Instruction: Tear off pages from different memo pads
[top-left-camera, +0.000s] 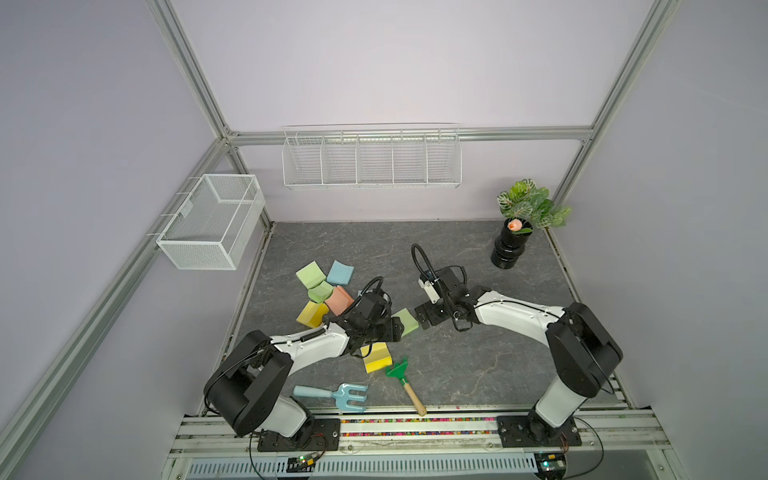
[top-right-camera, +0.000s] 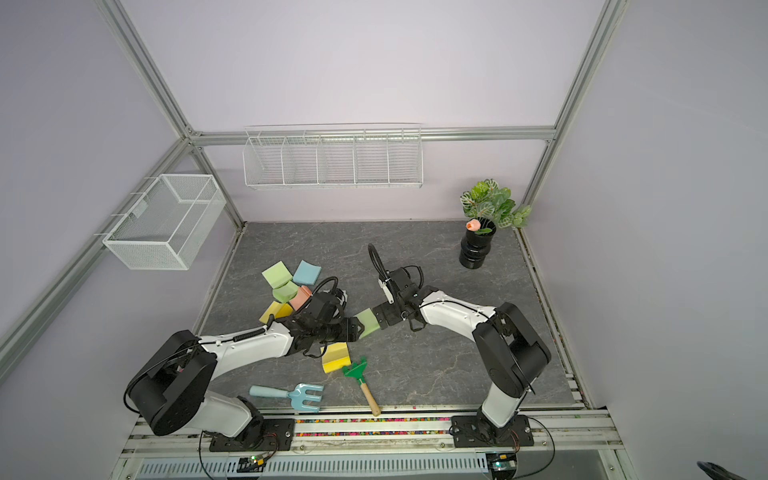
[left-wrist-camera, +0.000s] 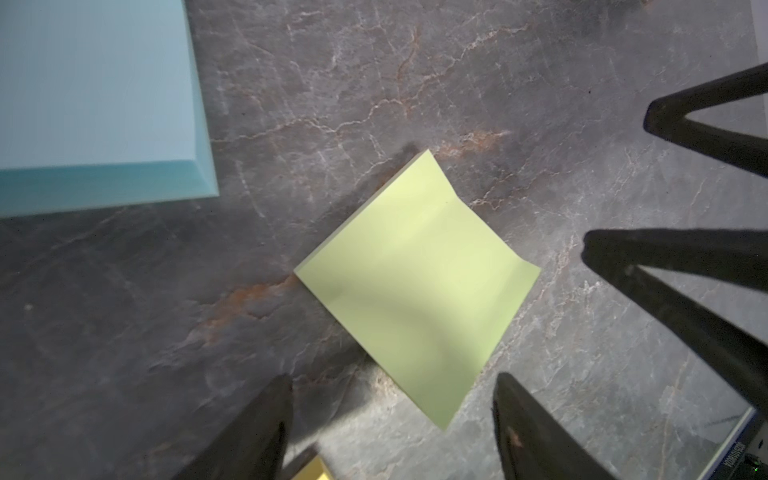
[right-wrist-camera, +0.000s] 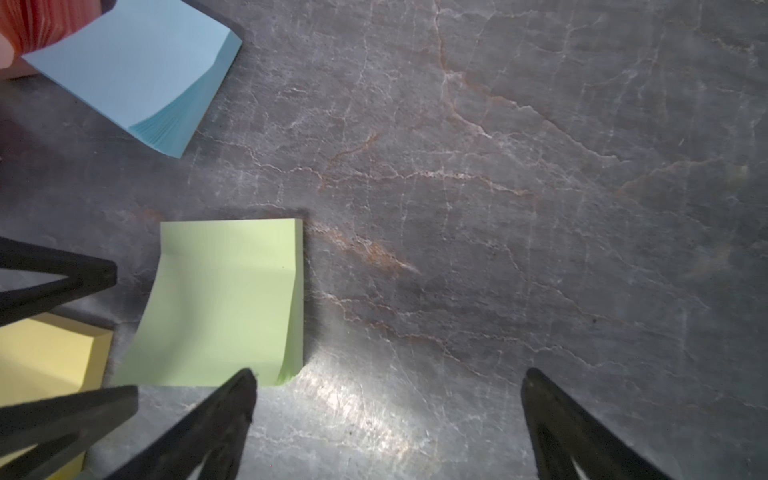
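Note:
A pale green memo pad lies on the table between my two grippers, its top sheet slightly curled; the right wrist view shows it too (right-wrist-camera: 220, 304). My left gripper (top-left-camera: 393, 326) hangs just left of it, fingers apart with nothing seen between them (left-wrist-camera: 392, 416). My right gripper (top-left-camera: 425, 313) stands open to the right of the pad, with only bare table and the pad's edge below (right-wrist-camera: 388, 408). Blue (right-wrist-camera: 136, 60), salmon (top-left-camera: 339, 299), green (top-left-camera: 310, 273) and yellow (top-left-camera: 376, 360) pads lie around the left arm.
A blue garden fork (top-left-camera: 348, 396) and a green trowel (top-left-camera: 412, 396) lie at the front. A potted plant (top-left-camera: 508, 248) stands at the back right. Wire baskets (top-left-camera: 209, 248) hang on the walls. The back middle of the table is clear.

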